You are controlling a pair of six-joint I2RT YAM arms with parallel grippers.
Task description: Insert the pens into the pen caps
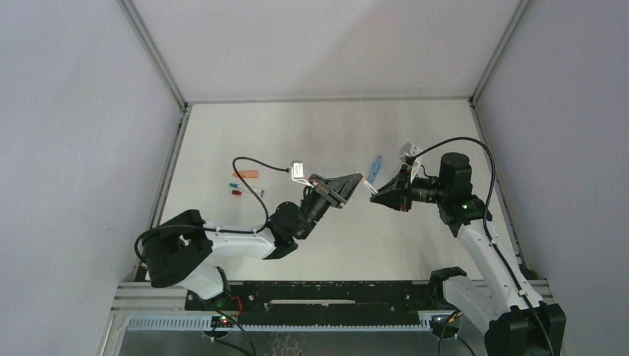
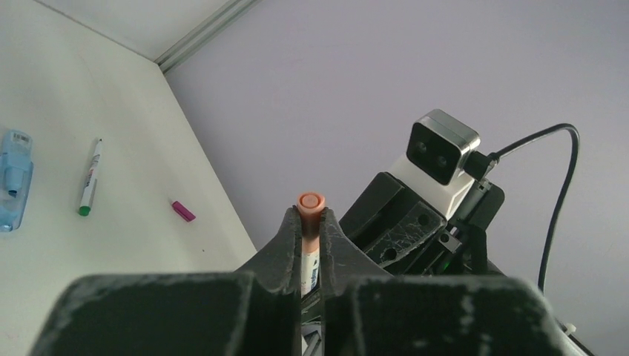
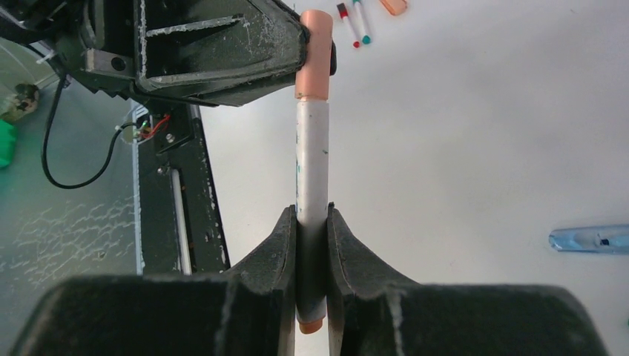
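In the right wrist view a white pen [image 3: 312, 159] stands lengthwise, its far end inside an orange cap [image 3: 315, 55] with no visible gap between barrel and cap. My left gripper is shut on the orange cap, whose round end pokes up between its fingertips. My right gripper has its fingers close along both sides of the pen's barrel; whether they press on it or stand slightly loose is hard to see. From above, the pen [image 1: 369, 187] bridges the two grippers over the table's middle right.
Red and teal-ended markers [image 1: 237, 185] and an orange piece [image 1: 245, 173] lie at the table's left. A blue translucent item [image 1: 376, 167] lies behind the right gripper. A green-ended marker [image 2: 90, 178] and a magenta cap [image 2: 183, 211] lie farther right. The table's back is clear.
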